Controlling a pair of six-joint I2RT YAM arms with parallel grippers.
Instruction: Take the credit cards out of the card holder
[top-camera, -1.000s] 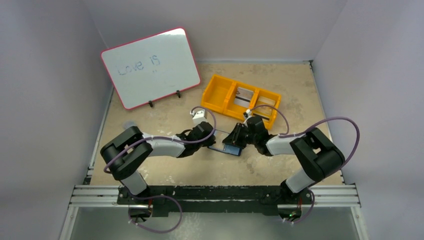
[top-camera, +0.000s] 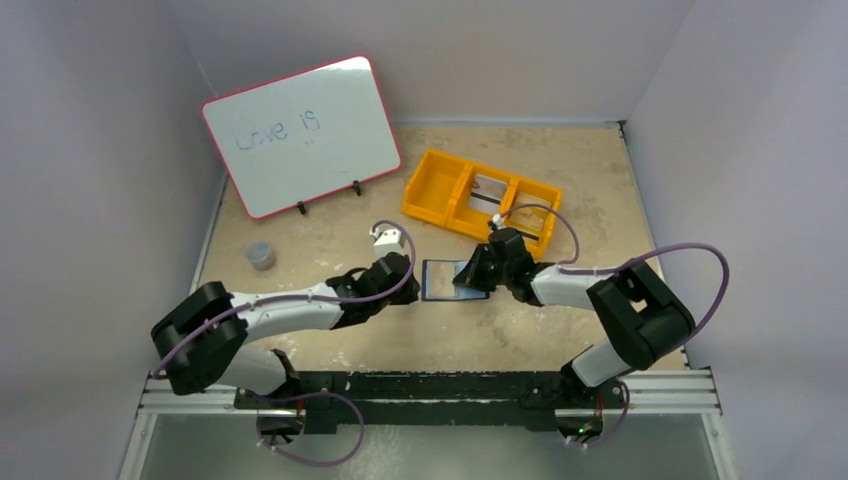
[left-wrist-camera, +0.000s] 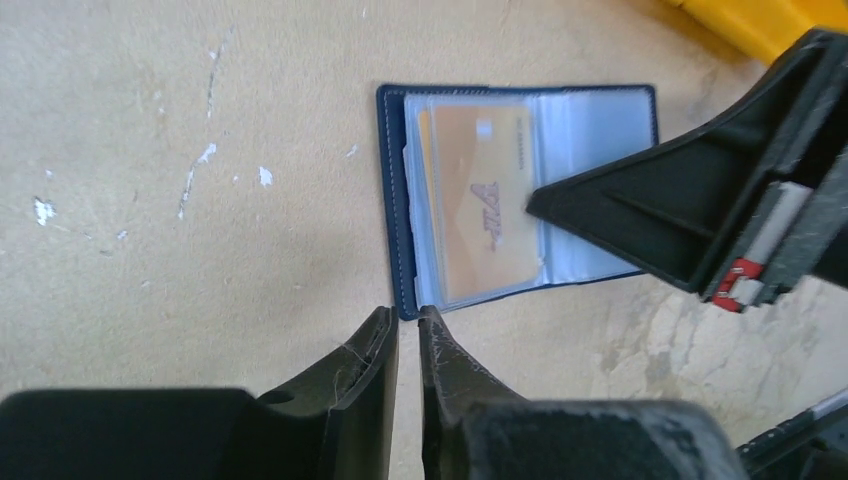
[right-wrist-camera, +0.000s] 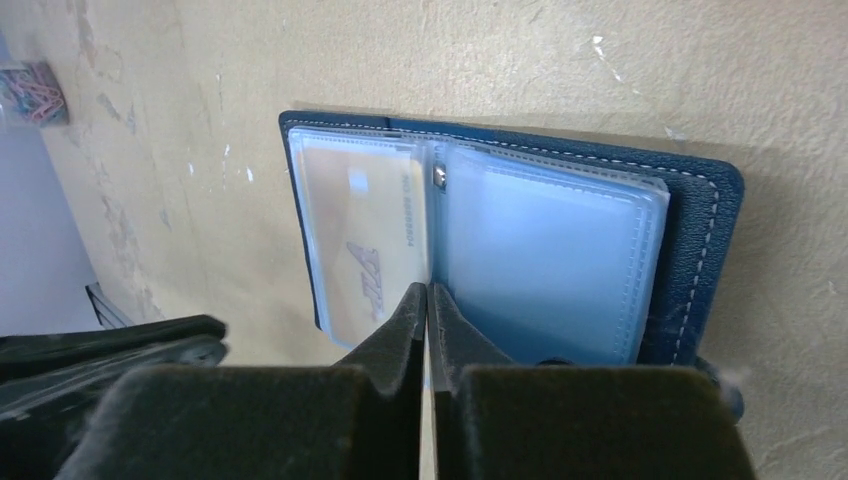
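Observation:
The dark blue card holder (left-wrist-camera: 395, 200) lies spread open and flat on the table, its clear sleeves facing up. A tan card (left-wrist-camera: 480, 150) sits inside the left sleeve. In the right wrist view the card (right-wrist-camera: 335, 190) is left of the spine and the right sleeve looks empty. My right gripper is shut at the sleeve's inner edge, beside the spine, with nothing between its fingers; the card is outside them. My left gripper is slightly open and empty, near the holder's lower left corner.
A yellow bin (top-camera: 437, 190) with several compartments stands behind the holder, some holding flat items. A whiteboard (top-camera: 305, 140) leans at the back left. A small clear jar (top-camera: 260, 255) stands at the left. Table in front is clear.
My left gripper has backed off leftward from the sleeve. The holder has turned straighter and lies flatter. My right gripper has just closed beside the tan card and missed it, leaving it in the left sleeve.

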